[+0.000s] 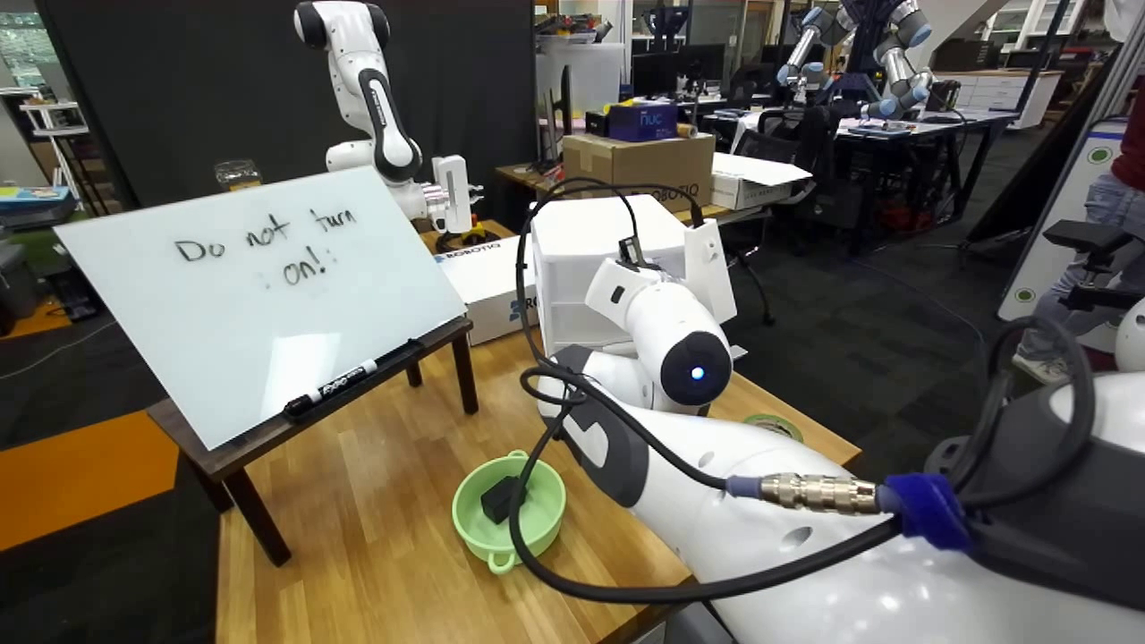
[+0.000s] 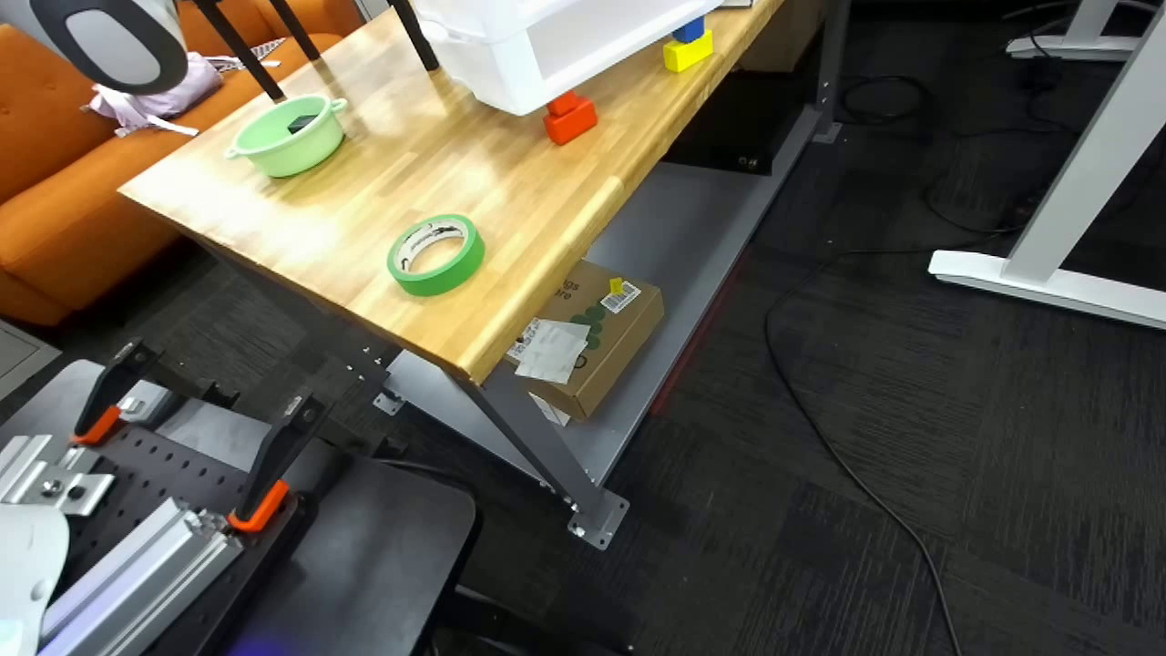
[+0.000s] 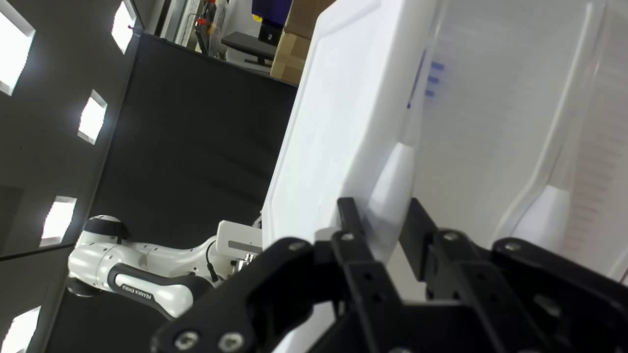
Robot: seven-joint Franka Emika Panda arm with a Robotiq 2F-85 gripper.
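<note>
A white plastic drawer unit [image 1: 580, 274] stands on the wooden table, partly hidden behind my arm. In the wrist view its translucent drawer fronts [image 3: 500, 106] fill the right side. A pale drawer handle [image 3: 393, 182] reaches down between the two black fingers of my gripper. The fingers stand apart, one on either side of it; whether either pad touches it is unclear. From exterior view 1 the fingers are hidden behind the wrist.
On the table are a green bowl [image 1: 545, 504] holding a black block [image 1: 498, 499], a whiteboard [image 1: 258, 290] on a dark stand, and green tape [image 2: 465, 262]. Red blocks [image 2: 570, 120] and a yellow block [image 2: 688, 50] lie near the drawer unit. A loose cable [image 1: 601, 591] loops along my arm.
</note>
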